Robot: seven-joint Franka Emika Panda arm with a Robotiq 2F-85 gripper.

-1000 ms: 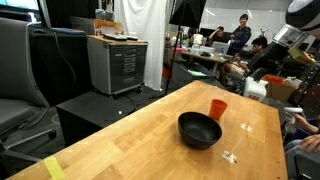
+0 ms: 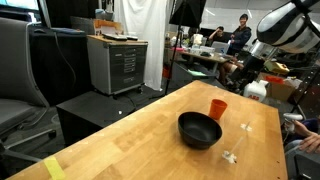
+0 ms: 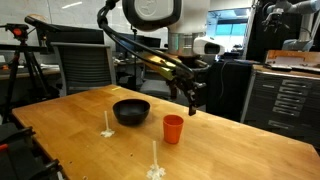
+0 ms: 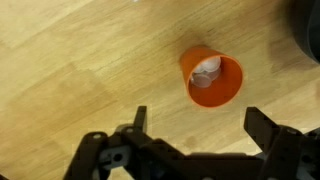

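An orange-red cup (image 3: 172, 130) stands upright on the wooden table, to the right of a black bowl (image 3: 131, 113) in exterior view 2. Looking down from the wrist, I see into the cup (image 4: 215, 95); something whitish (image 4: 207, 70) lies inside it, too unclear to name. My gripper is open, its fingers (image 4: 140, 119) wide apart with nothing between them. It hangs above the table, clear of the cup. Two pale, thin-handled items lie on the table: one in front (image 3: 155, 172), another at left (image 3: 107, 131).
The bowl's dark wall (image 4: 309, 25) shows at the wrist view's upper right. Much of the wooden table (image 2: 120, 150) is bare on the left in exterior view 1. Office chairs (image 2: 20, 88) and a grey drawer cabinet (image 2: 115, 65) stand beyond its edge.
In exterior view 1 the arm has swung left, bringing the gripper nearer the cup's side of the table. Cup, bowl and pale items have stayed in place.
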